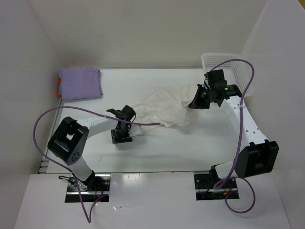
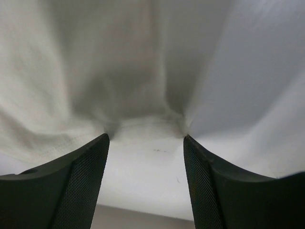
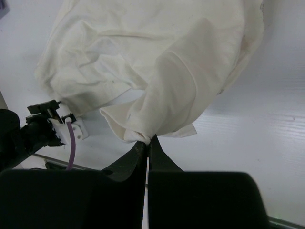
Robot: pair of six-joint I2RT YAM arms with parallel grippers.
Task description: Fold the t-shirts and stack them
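Note:
A cream t-shirt (image 1: 164,106) lies loosely spread across the middle of the table. One corner of it rises, gathered, to my right gripper, which is shut on the cloth. My left gripper is open at the shirt's left end, and in the left wrist view an edge of cream cloth (image 2: 143,126) shows across the gap between its fingertips. Whether the cloth sits between the pads or just below them is hard to tell. A folded purple shirt (image 1: 81,83) lies flat at the back left.
Something orange (image 1: 59,87) peeks out at the purple shirt's left edge. A white basket (image 1: 226,58) stands at the back right, behind the right arm. The front strip of the table (image 1: 157,155) is bare.

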